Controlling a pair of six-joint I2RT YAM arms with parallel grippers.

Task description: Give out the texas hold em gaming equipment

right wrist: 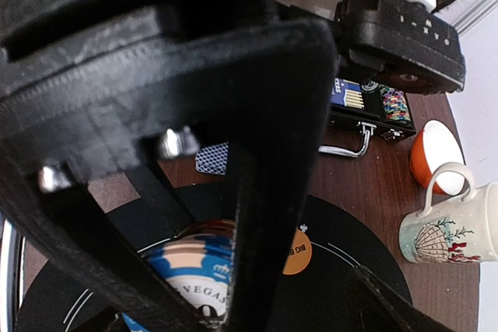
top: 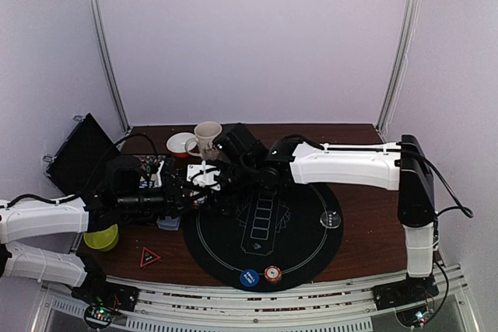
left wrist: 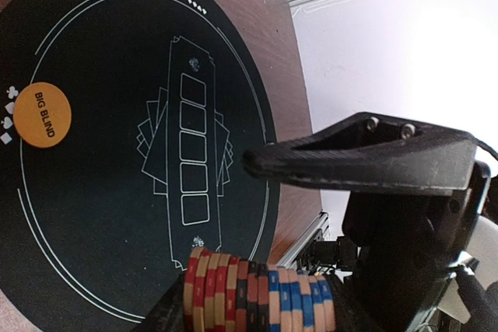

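Observation:
A stack of red, black and blue poker chips (left wrist: 257,293) lies sideways in my left gripper, which is shut on it above the mat. In the right wrist view the stack's blue end chip (right wrist: 204,289) shows between the left fingers. My right gripper is open close by the stack, one finger (left wrist: 366,157) standing clear of it in the left wrist view; its other finger is largely hidden. The round black poker mat (top: 311,258) bears an orange BIG BLIND disc (left wrist: 41,114), a blue disc (top: 249,277), a red-and-white chip (top: 272,274) and a clear disc (top: 331,219).
At the back are a patterned mug (top: 208,138) and an orange-and-white bowl (right wrist: 437,157). A chip case with a black lid (top: 82,153) stands at left. Nearer are a yellow-green bowl (top: 101,237), a red triangle (top: 149,256) and cards (top: 169,221). The table's right side is bare.

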